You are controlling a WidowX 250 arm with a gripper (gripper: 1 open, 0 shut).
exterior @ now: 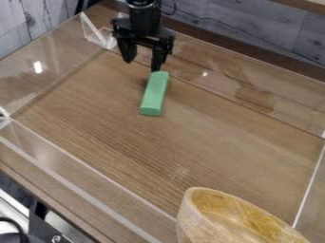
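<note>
My gripper (143,52) is a dark, two-fingered shape at the top centre of the camera view, hanging above the wooden table near its back edge. Its fingers point down and look spread, though they are small and dark. Just below and right of it lies a green bar (155,93), flat on the table with its long side running front to back. I see nothing held in the gripper.
A pale yellow, curved object (235,216) lies at the front right. A clear, angled piece (99,30) is at the back left. The wooden table (229,133) is otherwise clear, with a grey wall behind.
</note>
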